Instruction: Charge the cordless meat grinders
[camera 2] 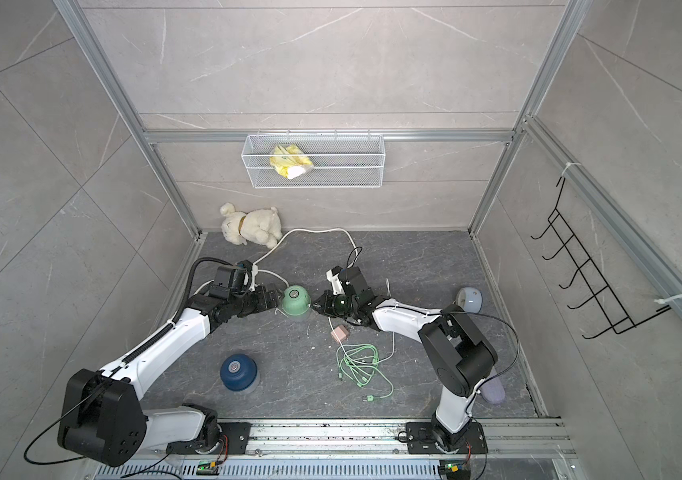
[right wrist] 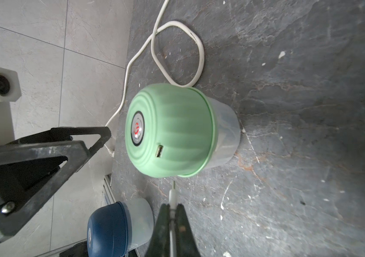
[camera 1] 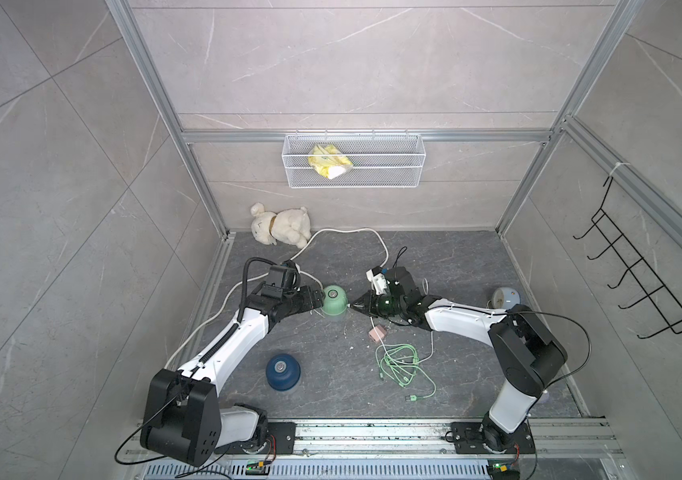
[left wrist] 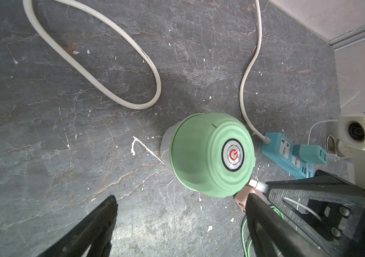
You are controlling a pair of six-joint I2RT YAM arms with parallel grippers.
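Observation:
A green cordless grinder (right wrist: 178, 124) with a clear bowl stands at mid table; its charging port faces my right gripper, which is shut on a white charging plug (right wrist: 173, 194) just short of the green body. My left gripper is part open on the grinder's other side, with nothing held between its fingers. A blue grinder (camera 1: 282, 370) stands toward the front left. In the left wrist view a blue power strip (left wrist: 281, 152) with an adapter lies behind my right gripper.
A pink block (camera 1: 377, 333) and coiled green cable (camera 1: 401, 366) lie right of center. A white cord loops behind the green grinder. A plush bear (camera 1: 281, 226) lies at the back left, and a grey rounded object (camera 1: 505, 298) at the right.

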